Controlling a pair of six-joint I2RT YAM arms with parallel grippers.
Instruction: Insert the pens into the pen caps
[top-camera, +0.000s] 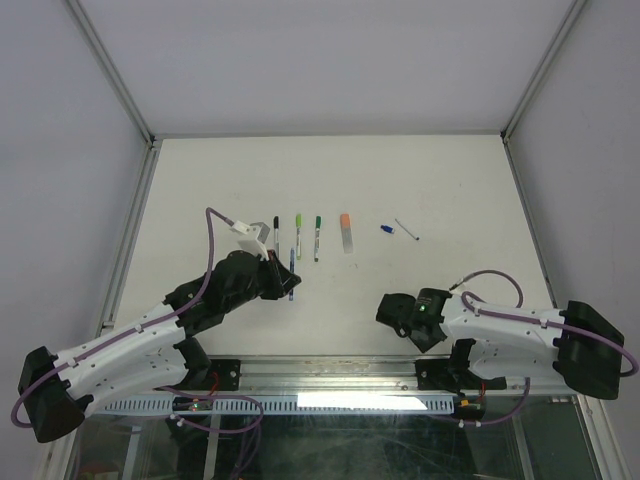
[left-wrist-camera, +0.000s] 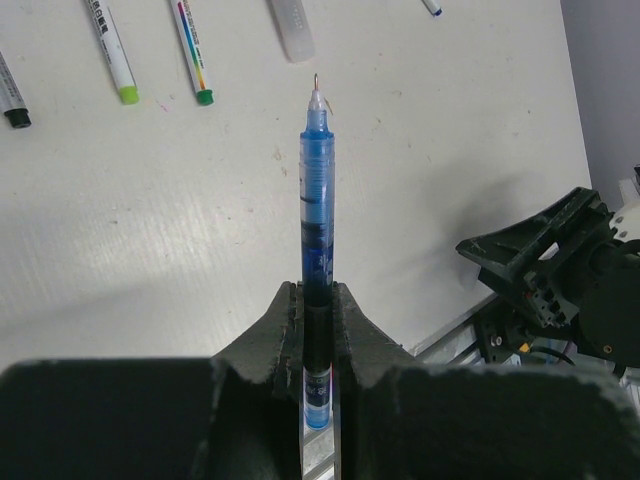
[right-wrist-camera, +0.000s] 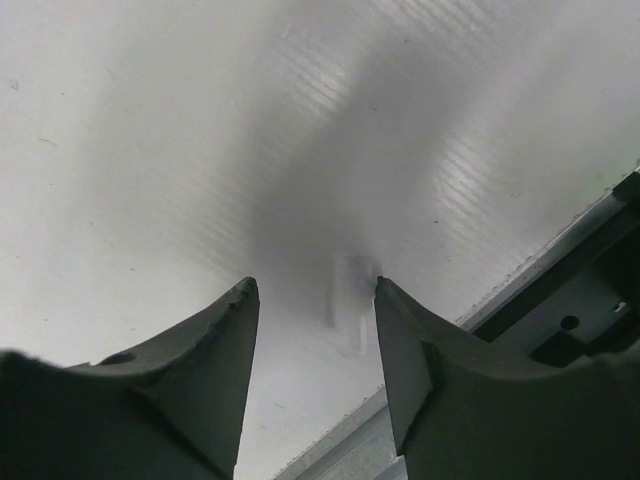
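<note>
My left gripper is shut on a blue translucent pen (left-wrist-camera: 318, 180), its tip pointing away over the table (left-wrist-camera: 150, 260). In the right wrist view my right gripper is low over bare table, its fingers apart; a faint translucent shape (right-wrist-camera: 352, 330) by the right finger is too unclear to identify. In the top view lie a small blue cap (top-camera: 387, 228), a thin white pen (top-camera: 407, 229), and markers with black (left-wrist-camera: 16, 118), green and light-green ends near an orange-ended translucent piece (top-camera: 345, 232).
Walls stand at the back and both sides of the white table. The metal front rail (top-camera: 330, 370) runs below both arms. The table's back half and right centre are mostly clear.
</note>
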